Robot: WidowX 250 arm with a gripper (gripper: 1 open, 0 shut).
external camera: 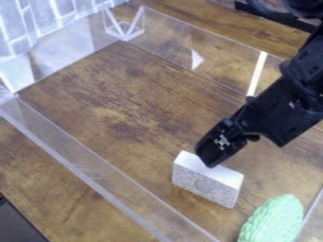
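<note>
A white speckled block [205, 185] lies on the wooden floor of a clear-walled enclosure, toward the front right. The black gripper [217, 144] reaches down from the right, its tip just above the block's upper edge; it is open, though the far finger is largely hidden by the gripper's body. A mint-green textured oval object [270, 221] sits at the lower right, apart from the block.
Transparent walls [94, 175] border the wooden area on the left, back and right. The left and back middle of the floor [127, 104] are clear. A pale patterned cloth hangs at the top left.
</note>
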